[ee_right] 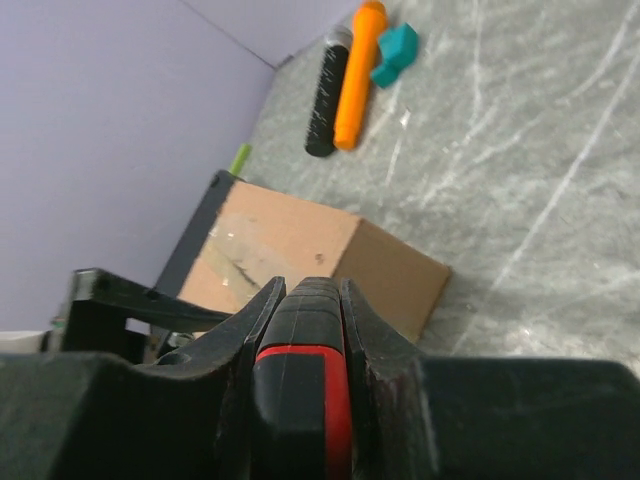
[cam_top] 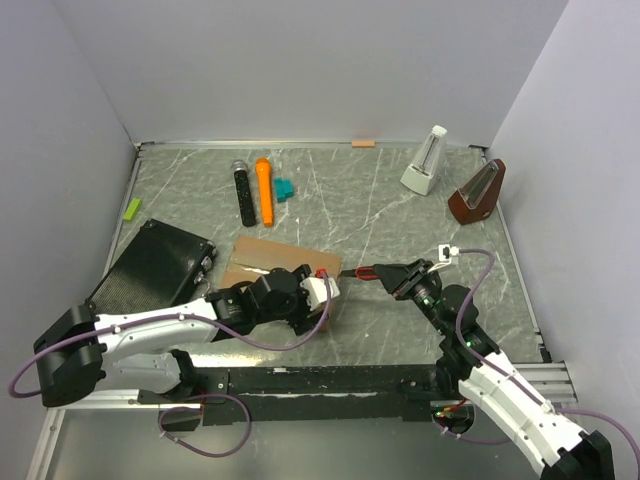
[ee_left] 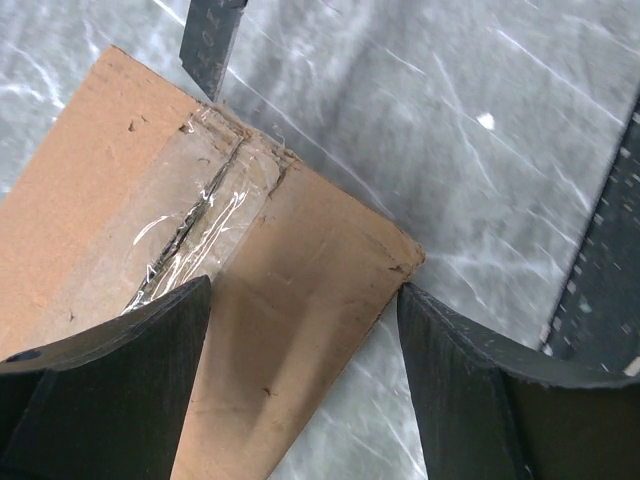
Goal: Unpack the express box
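Observation:
The cardboard box with clear tape along its seam lies on the marble table, partly hidden by my left arm in the top view. My left gripper is open over one end of the box, whose corner sits between the fingers. My right gripper is shut on a black-and-red cutter, held beside the box's right edge; in the left wrist view its dark blade shows just beyond the taped edge.
A black case lies at left. A black microphone, orange microphone, teal piece and green block sit behind. Two metronomes stand back right. A small orange-tan block lies at the table's centre-back.

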